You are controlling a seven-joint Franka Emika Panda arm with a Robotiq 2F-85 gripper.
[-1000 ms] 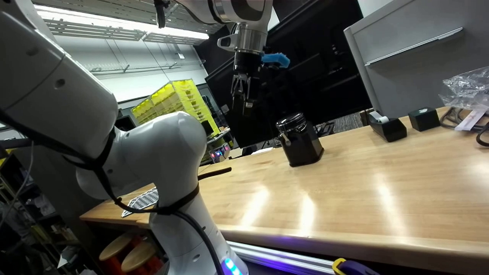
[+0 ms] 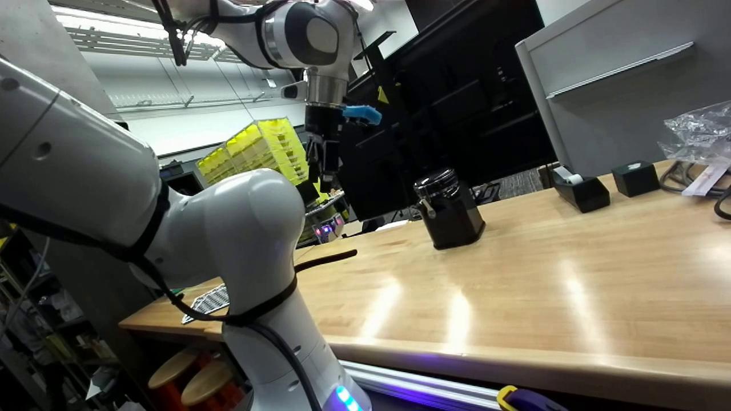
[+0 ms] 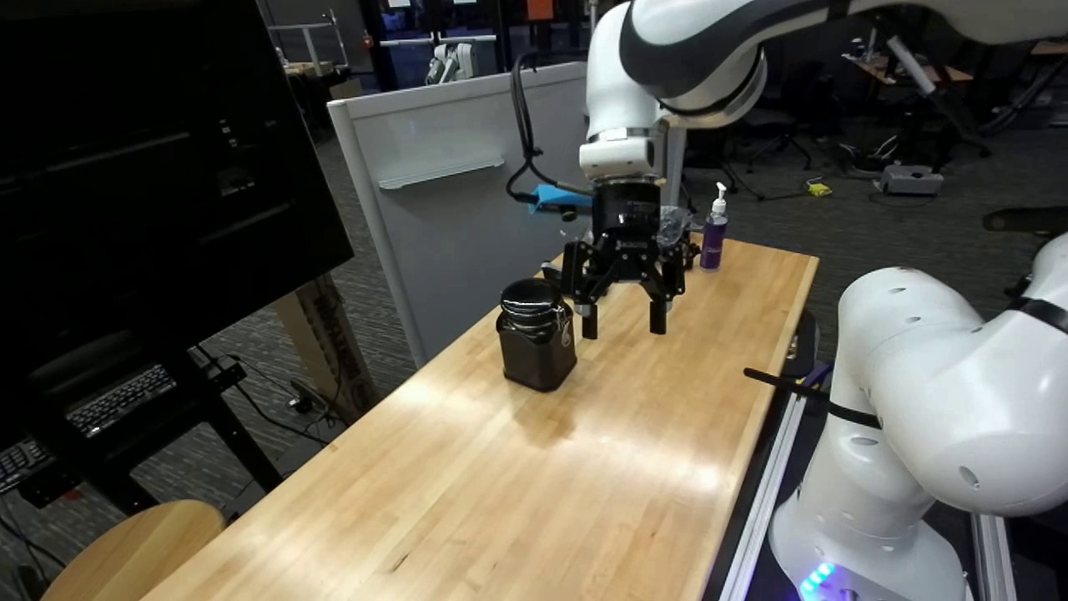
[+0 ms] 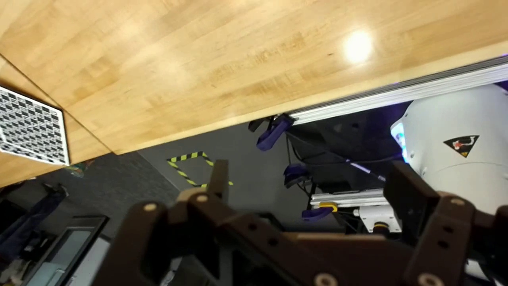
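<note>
A black square canister (image 2: pixel 454 218) with a shiny dark lid stands upright on the wooden table, near its far edge; exterior view 2 also shows the canister (image 3: pixel 537 345). My gripper (image 2: pixel 324 179) hangs in the air, apart from it and pointing down. In exterior view 2 the gripper (image 3: pixel 625 325) has its fingers spread wide with nothing between them. The wrist view looks down on the table's near edge and the floor, with the gripper open across the lower part; the canister is out of that view.
A tape dispenser (image 2: pixel 581 192), a small black box (image 2: pixel 635 179) and a clear plastic bag (image 2: pixel 702 137) sit along the table's far right. A purple bottle (image 3: pixel 713 235) stands at one end. A patterned board (image 4: pixel 31 126) lies at the other. Most of the tabletop (image 3: pixel 481 491) is bare.
In exterior view 1 my gripper and upper arm have moved left and a little lower, farther from the canister. The canister has not moved.
</note>
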